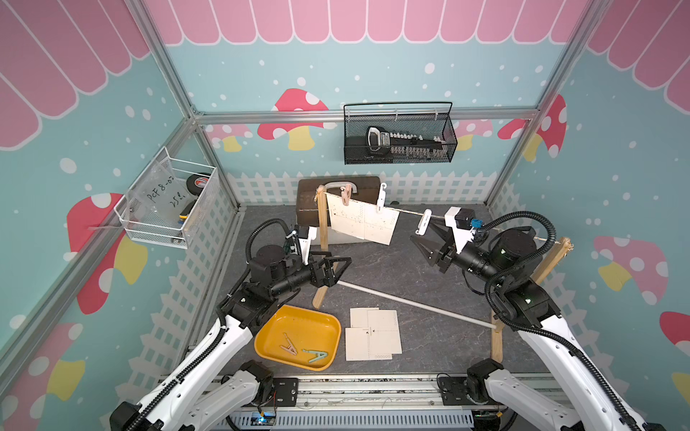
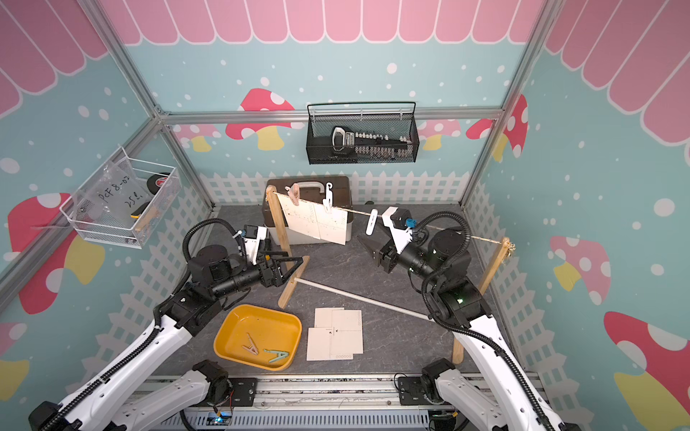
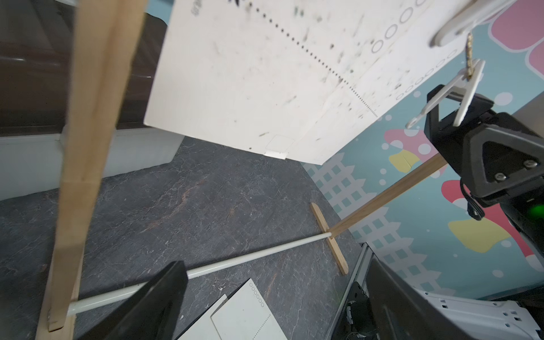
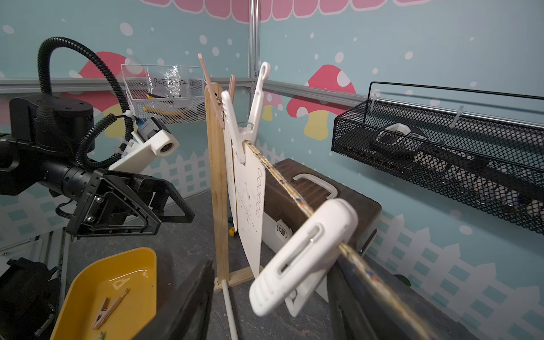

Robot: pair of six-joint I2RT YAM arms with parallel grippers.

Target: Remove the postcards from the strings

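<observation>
Overlapping white postcards [image 1: 363, 219] hang on the string near the left post, held by a pink clip [image 1: 345, 194] and a white clip [image 1: 381, 197]. Another white clip [image 4: 303, 255] hangs on the string farther right, just ahead of my right gripper [image 1: 429, 255], whose fingers stand apart on either side beneath it; whether it touches is unclear. My left gripper [image 1: 340, 267] stands open below and in front of the hanging cards, near the left post. More postcards [image 1: 372, 334] lie stacked on the table. A yellow tray [image 2: 237, 334] holds pink and green clips.
Two wooden posts [image 1: 553, 255] carry the string, joined low by a white rod [image 1: 409, 301]. A brown case [image 2: 337, 186] stands behind the cards. A black basket [image 1: 400, 143] and a white basket [image 1: 165, 204] are mounted on the walls.
</observation>
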